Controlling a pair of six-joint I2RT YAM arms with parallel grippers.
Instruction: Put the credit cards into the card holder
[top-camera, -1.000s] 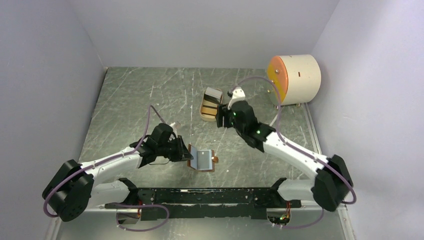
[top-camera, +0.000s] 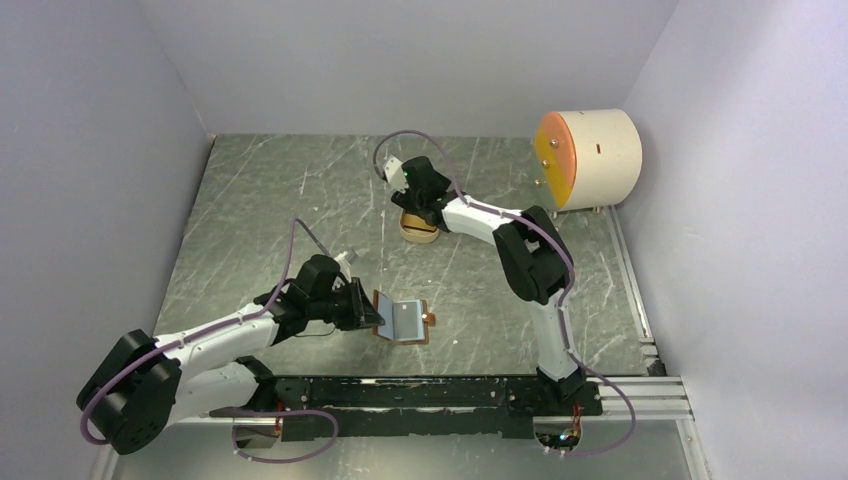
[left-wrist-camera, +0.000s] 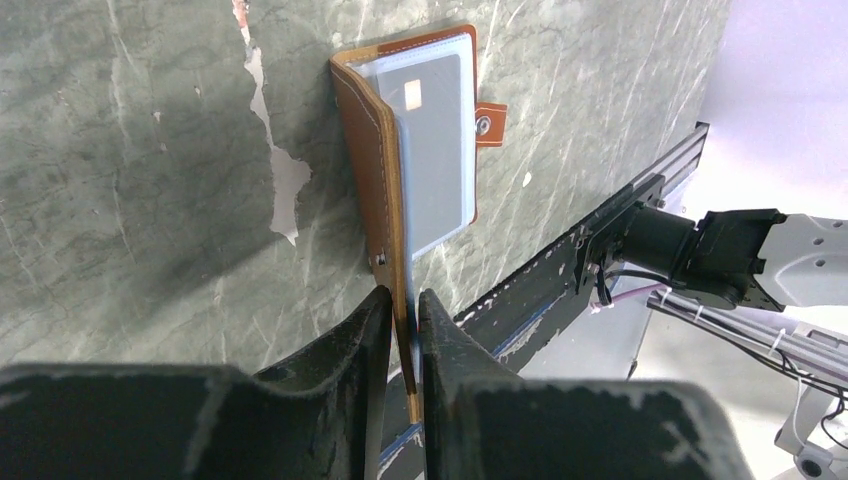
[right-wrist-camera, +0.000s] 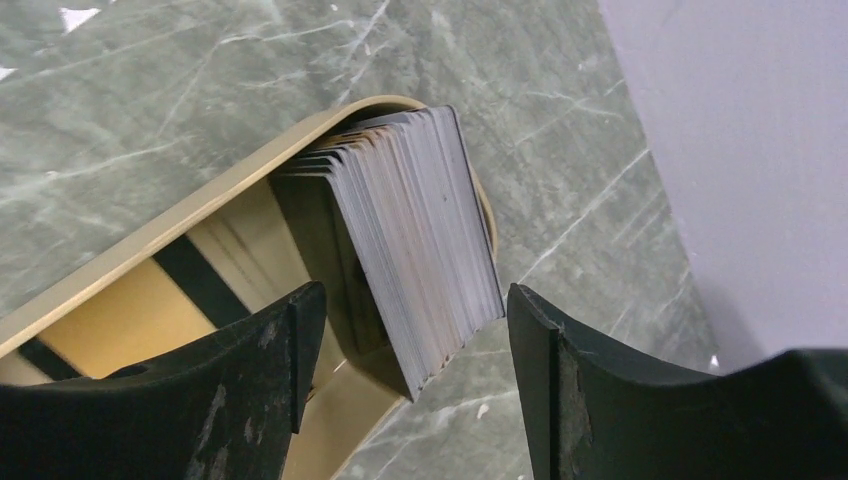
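The brown card holder (left-wrist-camera: 368, 160) stands spread on the table, clear sleeves (left-wrist-camera: 436, 120) showing inside. My left gripper is shut on the near end of its raised cover. From above, that holder (top-camera: 408, 320) lies at the front middle of the table. A thick stack of white-edged cards (right-wrist-camera: 425, 225) leans at one end of an oval box (right-wrist-camera: 150, 240). Over that box, my right gripper is open, one finger on either side of the stack and apart from it. In the top view, the right gripper (top-camera: 398, 200) hides the cards.
At the back right of the table stands a cream cylinder cabinet (top-camera: 600, 160) with orange and yellow drawers. Dark dividers (right-wrist-camera: 200, 280) cross the box. Bare marble table (top-camera: 280, 190) lies at the left and between box and holder.
My right gripper has swung left and back from beside the box to over its card end, covering the stack from above. The left arm has moved slightly toward the front, still on the cover.
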